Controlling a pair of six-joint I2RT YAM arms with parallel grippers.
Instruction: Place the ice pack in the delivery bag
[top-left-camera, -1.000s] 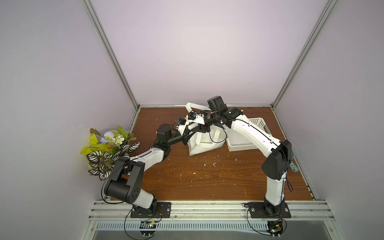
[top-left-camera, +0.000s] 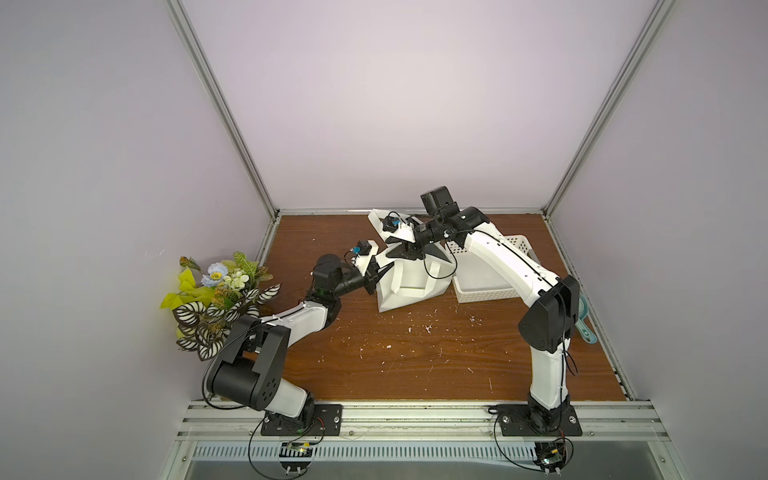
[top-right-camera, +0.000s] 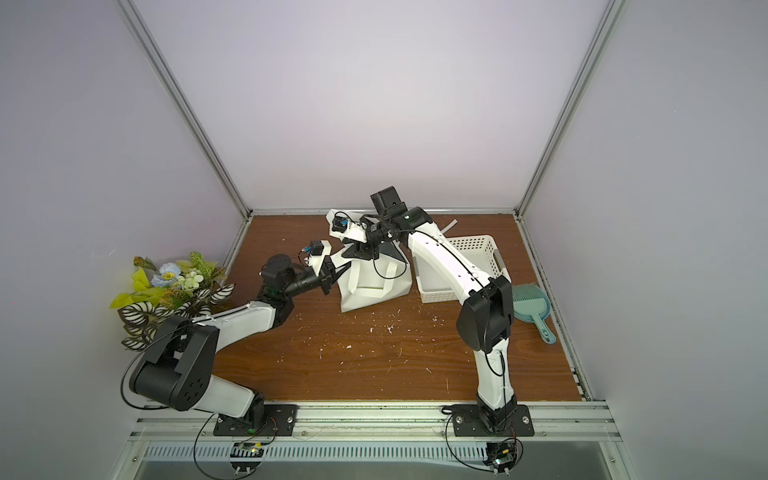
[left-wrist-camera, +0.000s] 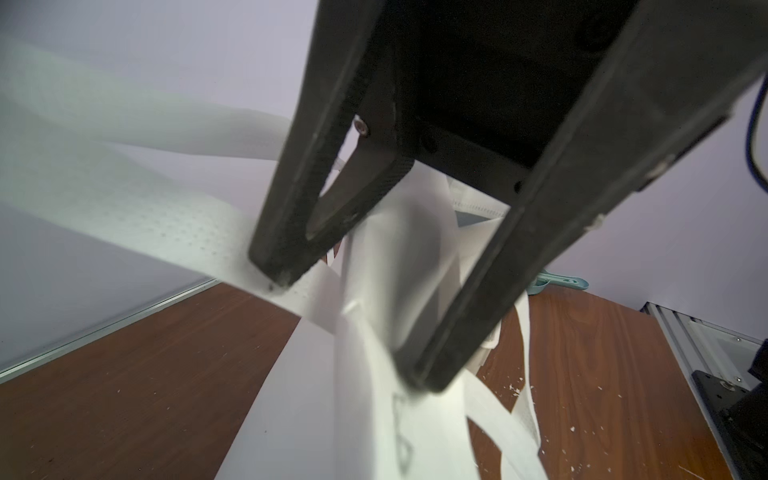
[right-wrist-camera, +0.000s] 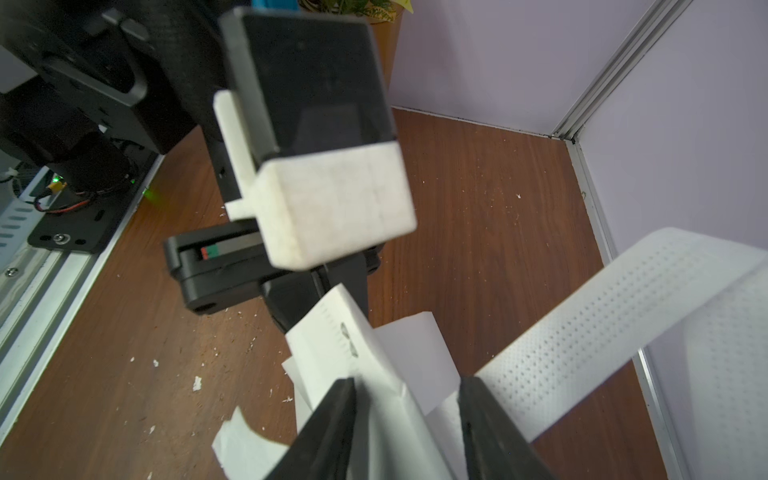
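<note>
The white delivery bag (top-left-camera: 408, 300) stands upright at the back middle with its straps loose, one strap rising behind it. At its left side is my left gripper (top-left-camera: 382, 268), low at the white fabric; in the right wrist view it is partly hidden by the bag's edge, and whether it pinches fabric is unclear. My right gripper is over the bag top, part open, with white fabric between and around its fingertips in the right wrist view. I cannot pick out an ice pack.
A white perforated basket (top-left-camera: 484, 288) sits right of the bag, under my right arm. A teal dustpan (top-right-camera: 532, 304) lies at the right edge, flowers (top-left-camera: 224, 296) at the far left. The front middle holds only scraps.
My right gripper was close beside the left one about a second ago and has since moved slightly back and right. My left arm is almost still.
</note>
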